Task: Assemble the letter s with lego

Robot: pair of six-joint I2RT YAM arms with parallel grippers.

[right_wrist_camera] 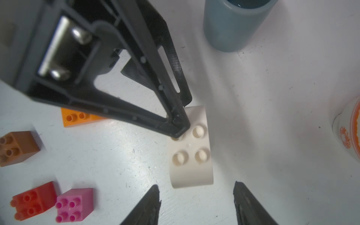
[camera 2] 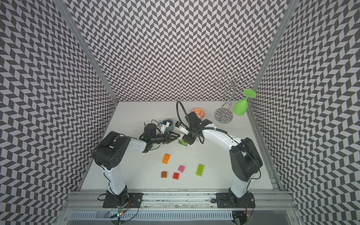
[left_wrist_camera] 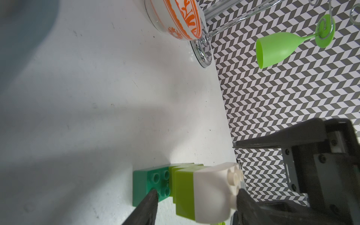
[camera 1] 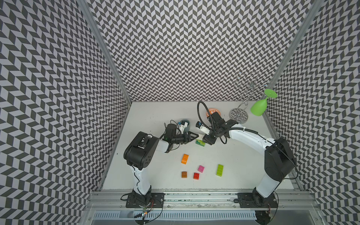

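A stack of white, light-green and dark-green bricks lies mid-table between my grippers. In the right wrist view its white brick is seen from above, beyond the open fingertips of my right gripper. My left gripper stands open at the stack, its fingertips either side at the bottom of its wrist view. Loose orange, brown, red, pink and lime bricks lie nearer the front.
A blue-grey cup stands behind my left gripper, an orange-patterned bowl farther back. A metal stand holding a green glass is at the back right. The table's left side is clear.
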